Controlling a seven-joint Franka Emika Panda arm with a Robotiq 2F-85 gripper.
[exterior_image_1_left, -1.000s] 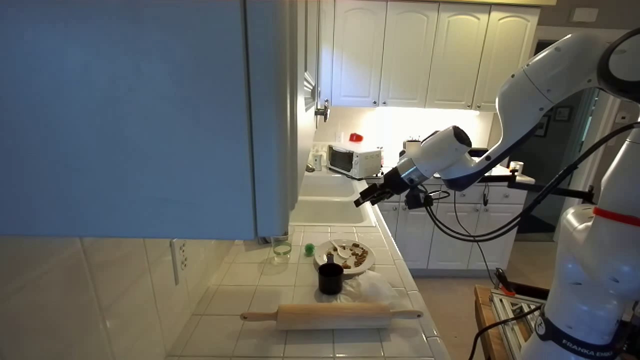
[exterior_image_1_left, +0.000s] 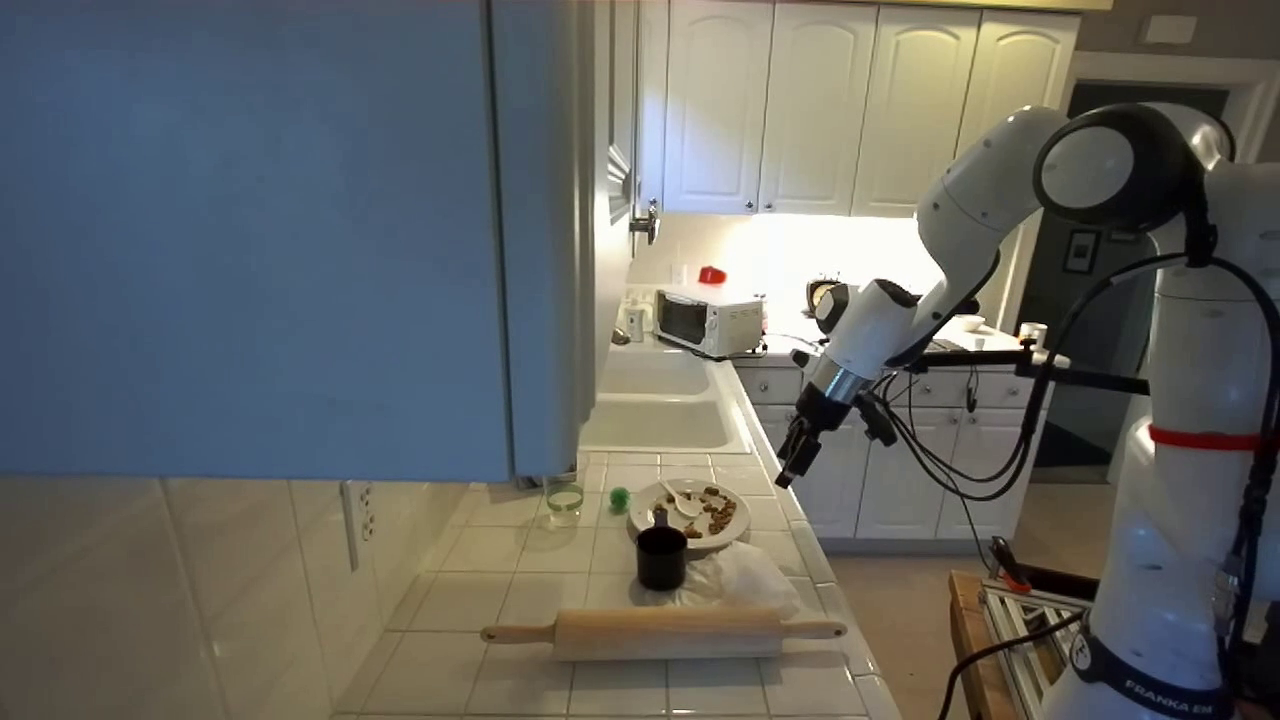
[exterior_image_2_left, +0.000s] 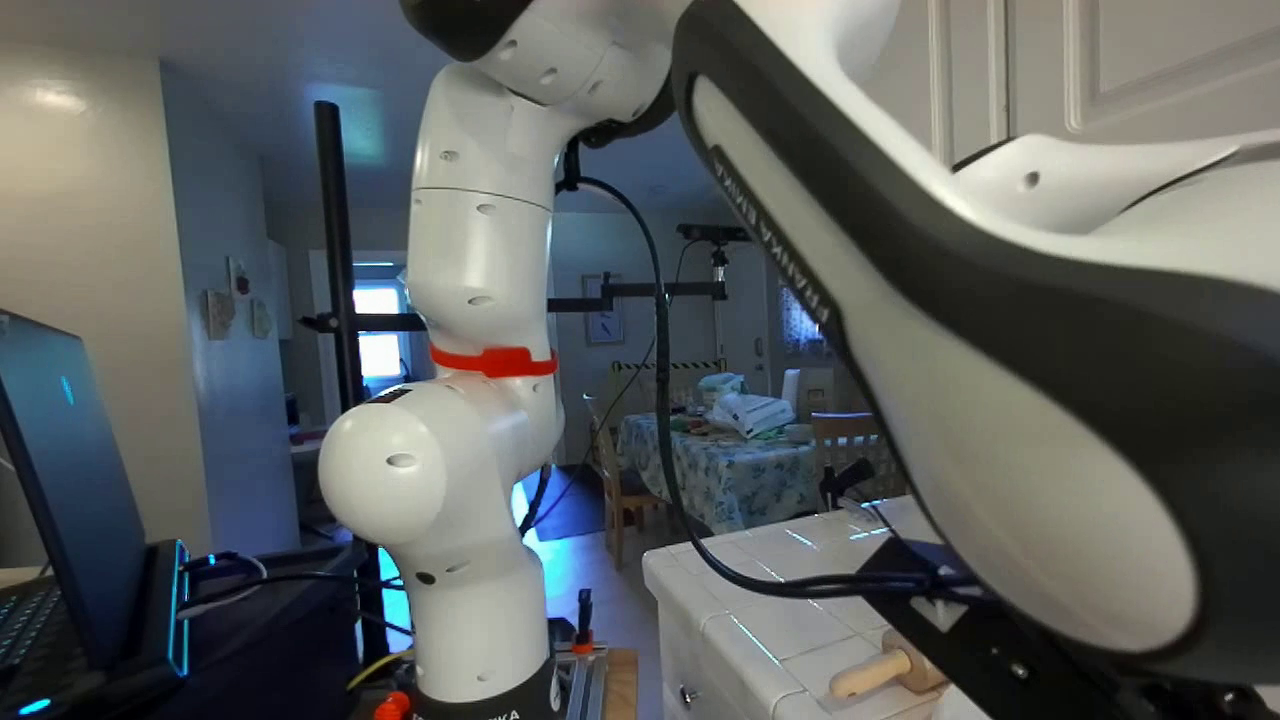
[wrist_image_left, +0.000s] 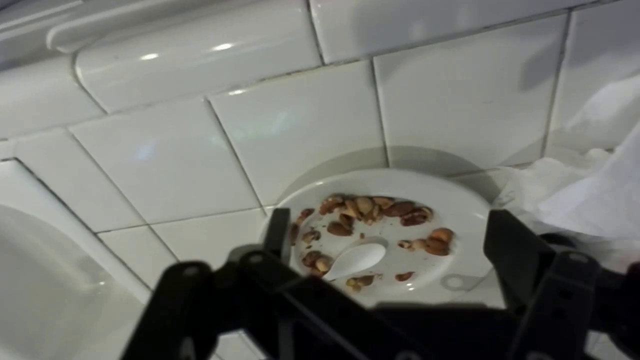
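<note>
My gripper (exterior_image_1_left: 792, 466) hangs above and beyond the counter's front edge, tilted downward. In the wrist view its black fingers (wrist_image_left: 276, 236) are spread wide, so it is open. Between and beyond them lies a white plate (wrist_image_left: 462, 204) on the tiled counter, with nothing held. Brown nuts (wrist_image_left: 364, 207) are scattered over the plate, and a white spoon (wrist_image_left: 360, 258) rests among them. The plate's near part is hidden behind the gripper. In exterior view 1 a black cup (exterior_image_1_left: 661, 559) stands at the plate's near side, its handle overlapping the rim in the picture.
White crumpled cloth or paper (exterior_image_1_left: 738, 578) lies beside the cup. A wooden rolling pin (exterior_image_1_left: 668, 632) lies across the counter in front. A glass (exterior_image_1_left: 563, 500) and a small green item (exterior_image_1_left: 619, 498) are left of the plate. The sink (exterior_image_1_left: 660, 422) lies behind; a cabinet (exterior_image_1_left: 264, 240) overhangs the left.
My gripper has moved right and lower in exterior view 1, from near the sink out past the counter's edge, and points more steeply down. The counter items look unmoved.
</note>
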